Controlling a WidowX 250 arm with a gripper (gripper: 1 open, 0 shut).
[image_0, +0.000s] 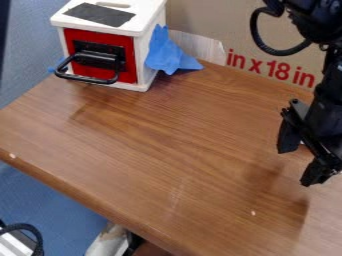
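Note:
My black gripper (298, 157) is at the right edge of the camera view, low over the wooden table (147, 170), pointing down. Its two dark fingers appear apart, with nothing visible between them. A white toy oven (139, 17) with a red front and a black door handle stands at the back left of the table. A blue cloth (181, 58) lies against the oven's right side.
A cardboard box (241, 50) with red printing stands behind the table. The middle and front of the table are clear. The table's left edge drops to a blue floor (34, 185).

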